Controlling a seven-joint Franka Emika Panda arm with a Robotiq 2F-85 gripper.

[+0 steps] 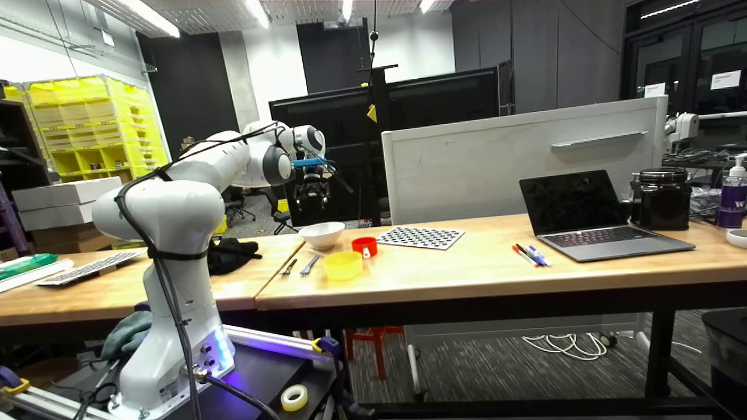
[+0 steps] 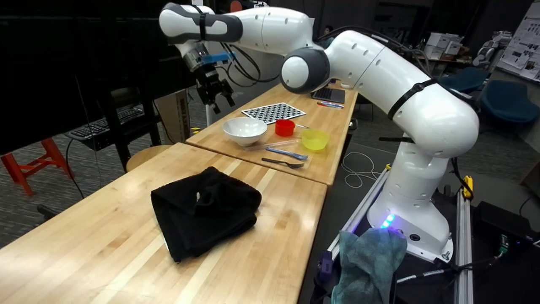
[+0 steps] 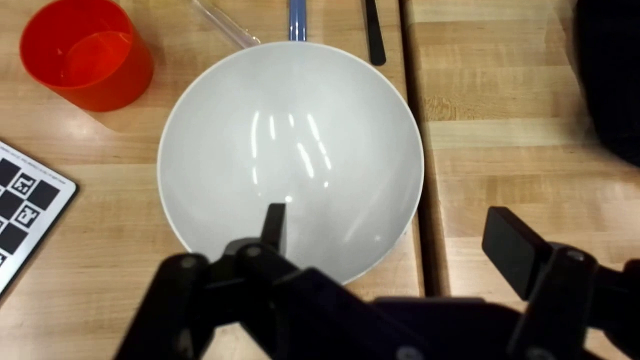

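Note:
My gripper hangs in the air above and behind the white bowl, its fingers wide apart. In the wrist view the gripper has nothing between its fingers; one finger overlaps the bowl's near part, the other is over the table to the right. The bowl looks empty apart from light reflections, though its lowest part is hidden by the finger. Exterior view 2 shows the gripper apart from the bowl, up beyond its far left side.
A red cup, a yellow bowl, a blue utensil, a black fork and a clear utensil lie near the bowl. A checkered board is behind, black cloth on the other table.

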